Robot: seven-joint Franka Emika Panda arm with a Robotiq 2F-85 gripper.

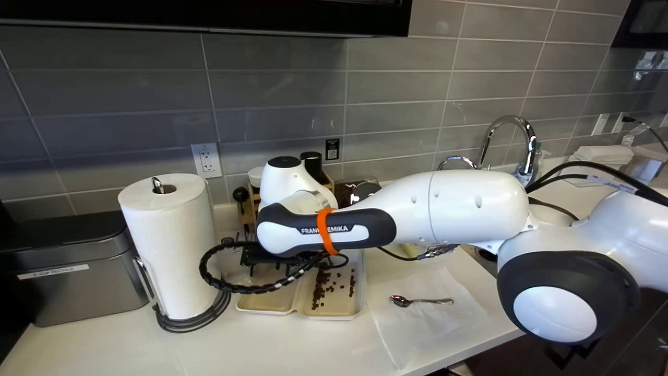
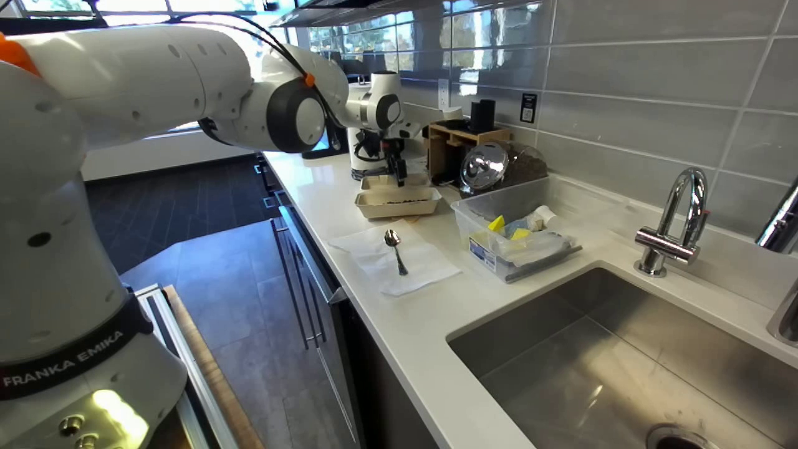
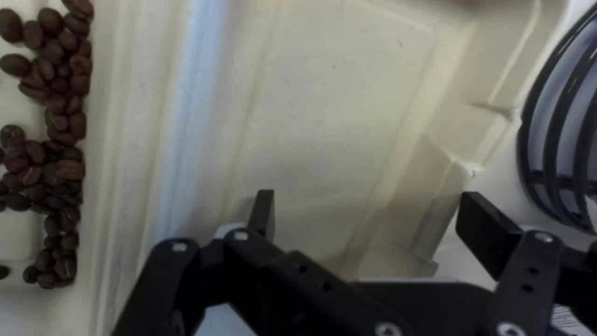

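Observation:
A takeout tray with two halves lies on the counter, lid folded back. Dark coffee beans are scattered in its right half; in the wrist view the beans bunch along that half's inner edge. The other half is empty. My gripper hangs over the empty half, its two black fingers well apart and nothing between them. One finger is near the tray's outer wall. A metal spoon rests on a white sheet, away from the gripper.
A paper towel roll on a black wire stand is close beside the tray's empty half. A clear plastic bin stands between tray and sink. Behind the tray is a wooden organizer. The counter's front strip is free.

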